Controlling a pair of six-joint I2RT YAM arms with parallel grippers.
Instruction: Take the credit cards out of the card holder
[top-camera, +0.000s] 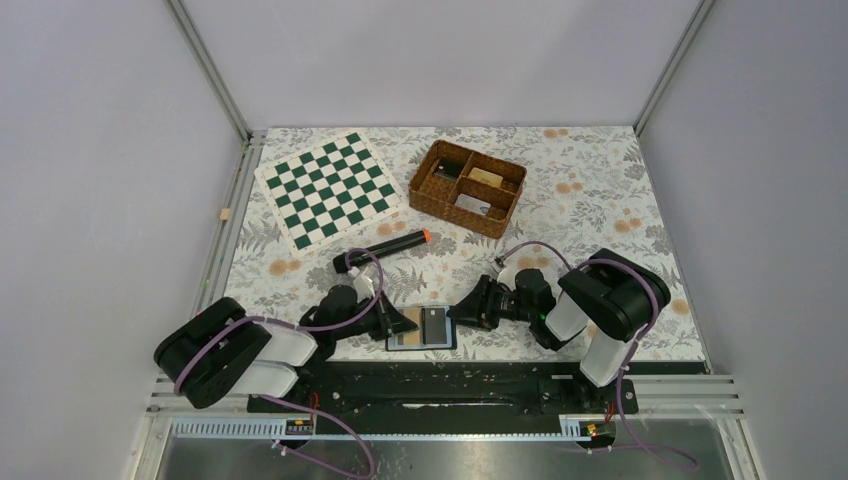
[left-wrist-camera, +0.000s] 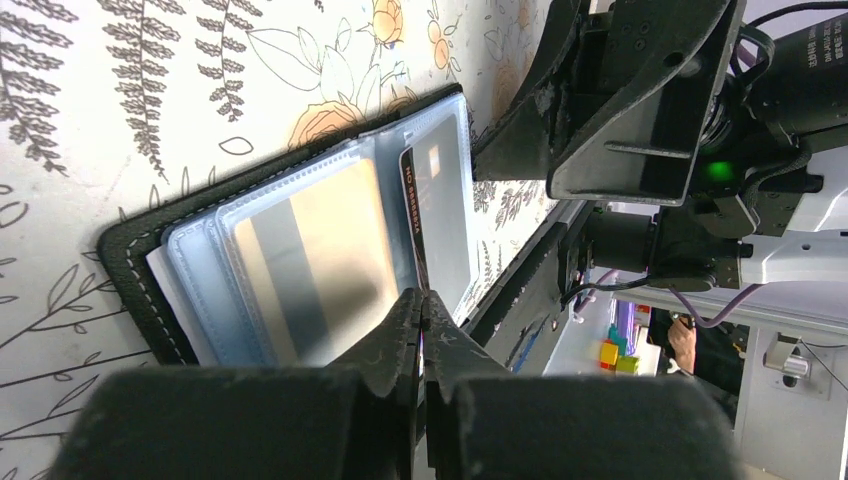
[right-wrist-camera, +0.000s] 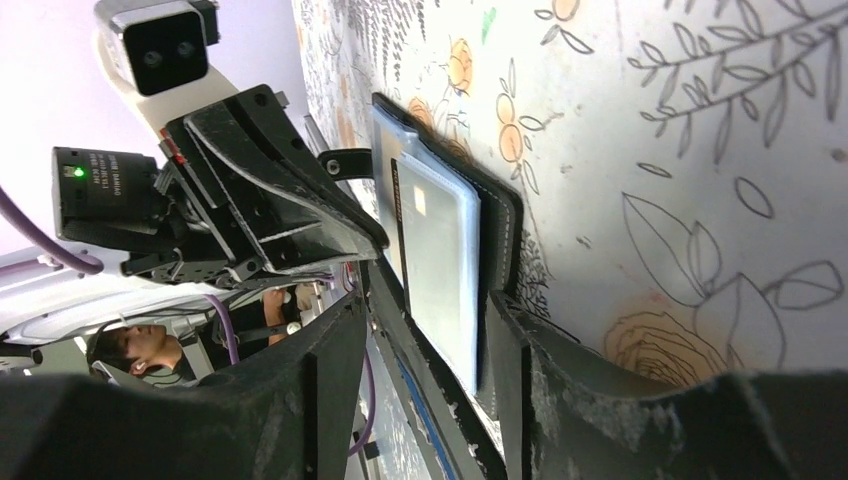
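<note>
The card holder (top-camera: 402, 343), black outside with clear bluish sleeves, lies open near the table's front edge. Its left page holds a beige card (left-wrist-camera: 345, 250) with a grey stripe. A grey card (left-wrist-camera: 443, 195) with a dark lettered edge lies in the right sleeve (right-wrist-camera: 467, 275), that edge showing at the sleeve's inner side. My left gripper is shut, its tips right at the near part of this edge; whether the card is pinched cannot be seen. Over the holder's right end, my right gripper stands open, fingers apart.
Behind the holder lie a black tube (top-camera: 385, 249) with an orange end and a green-white checkered board (top-camera: 333, 190). A wicker basket (top-camera: 440, 209) with divided compartments holds a few small items at the back. The table's right side is mostly clear.
</note>
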